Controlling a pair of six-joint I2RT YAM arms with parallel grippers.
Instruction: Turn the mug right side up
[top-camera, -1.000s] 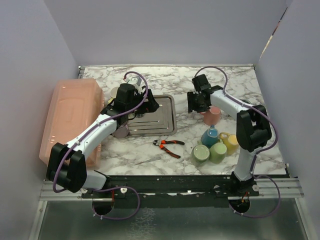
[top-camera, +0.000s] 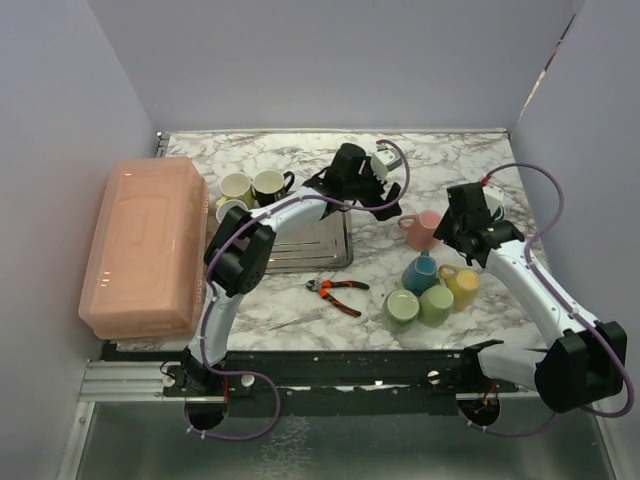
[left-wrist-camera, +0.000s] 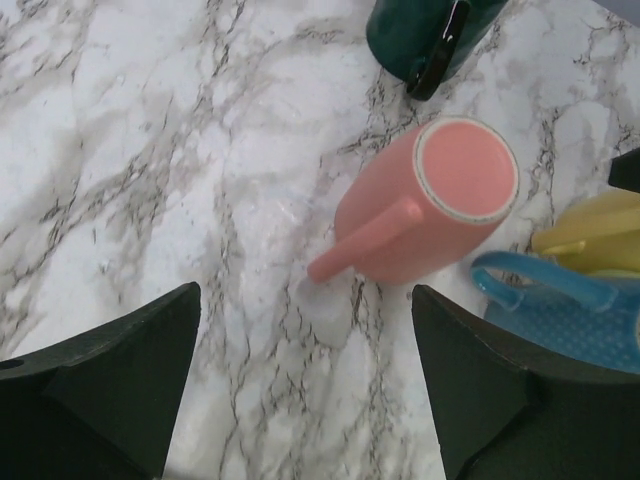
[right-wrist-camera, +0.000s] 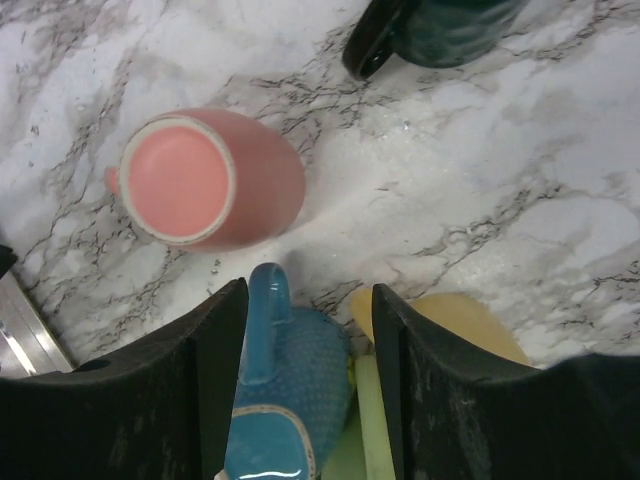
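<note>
A pink mug (top-camera: 421, 232) stands upside down on the marble table, handle low, seen in all views. My left gripper (top-camera: 388, 205) hangs just left of and behind it; in the left wrist view its fingers (left-wrist-camera: 95, 390) stand apart with the mug beyond them, nothing between. My right gripper (top-camera: 455, 230) is right of the mug, over the blue mug (right-wrist-camera: 300, 370) and yellow mug (right-wrist-camera: 470, 330); its fingers stand apart. A dark green mug (right-wrist-camera: 450, 25) is behind, partly hidden in the top view.
Green mugs (top-camera: 402, 308) and pliers (top-camera: 335, 295) lie toward the front. A metal tray (top-camera: 300, 260) holding mugs and a pink case (top-camera: 140, 250) fill the left. The back middle is clear.
Both arms have moved rightward: my left gripper from over the tray toward the pink mug, my right gripper from above that mug's left to its right side.
</note>
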